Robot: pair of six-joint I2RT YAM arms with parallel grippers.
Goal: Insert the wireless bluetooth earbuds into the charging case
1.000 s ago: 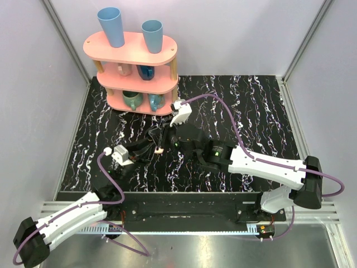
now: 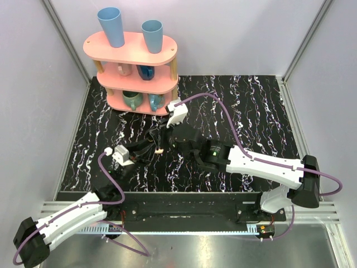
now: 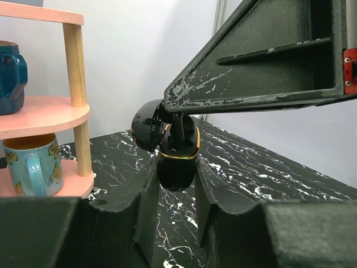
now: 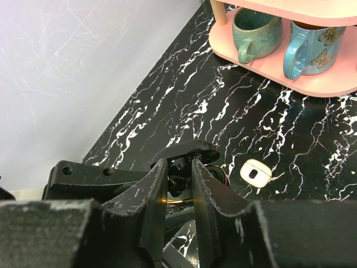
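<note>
My two grippers meet in the middle, above the black marble surface. In the left wrist view, my left gripper is shut on the black charging case (image 3: pixel 178 170), whose lid (image 3: pixel 146 125) is open. My right gripper (image 2: pixel 162 134) comes down over it, shut on a small black glossy earbud (image 4: pixel 179 167) at the case's opening; whether the earbud is seated I cannot tell. A small pale oblong object (image 4: pixel 255 173) with a dark spot appears below them in the right wrist view.
A pink three-tier shelf (image 2: pixel 131 47) with mugs and cups stands at the back left. The marble surface (image 2: pixel 251 111) is clear to the right. White walls enclose the sides and back.
My right gripper and wrist have shifted very slightly. Otherwise nothing visibly differs.
</note>
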